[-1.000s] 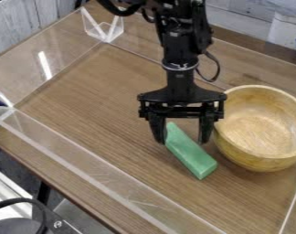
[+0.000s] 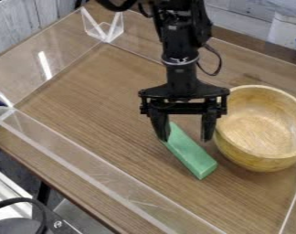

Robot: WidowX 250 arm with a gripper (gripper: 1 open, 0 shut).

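The black gripper (image 2: 184, 127) hangs from the top centre over a green block (image 2: 190, 157), open, with its two fingers apart above the block's upper end. The green block is long and lies on the wooden table (image 2: 83, 105), slanting toward the lower right. A large tan bowl (image 2: 267, 131) stands just right of the gripper.
A small clear plastic piece (image 2: 101, 26) is at the back left. Dark hardware with cables (image 2: 16, 219) sits at the lower left corner. The left and front of the table are mostly clear.
The gripper has shifted very slightly upward over the last second. The block and bowl look unmoved.
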